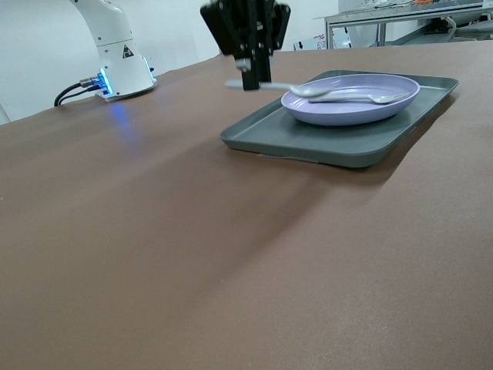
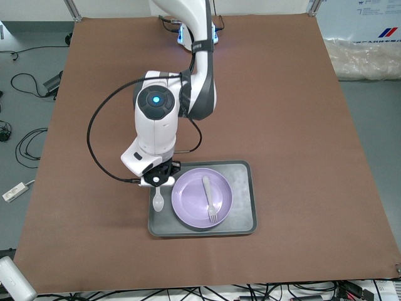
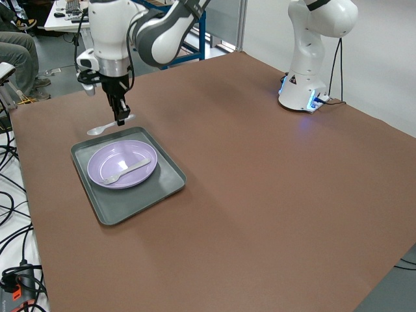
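Observation:
A white plastic spoon (image 2: pixel 158 200) (image 1: pixel 300 89) (image 3: pixel 97 130) is held level at the bottom of my black gripper (image 1: pixel 255 83) (image 3: pixel 119 118), which is shut on it. The spoon hangs over the left side of a grey tray (image 2: pixel 238 222) (image 1: pixel 362 154) (image 3: pixel 117 211), beside a lilac plate (image 2: pixel 188 200) (image 1: pixel 339 112) (image 3: pixel 117 166) that sits on the tray. A white fork (image 2: pixel 208 197) (image 1: pixel 347 97) (image 3: pixel 133 168) lies across the plate. In the left view the fingertips are mostly hidden under the wrist.
My white arm (image 3: pixel 302 65) with lit base stands at the table's far edge. The brown table (image 2: pixel 301 157) is clear around the tray. Cables and a power strip (image 2: pixel 15 191) lie outside the table.

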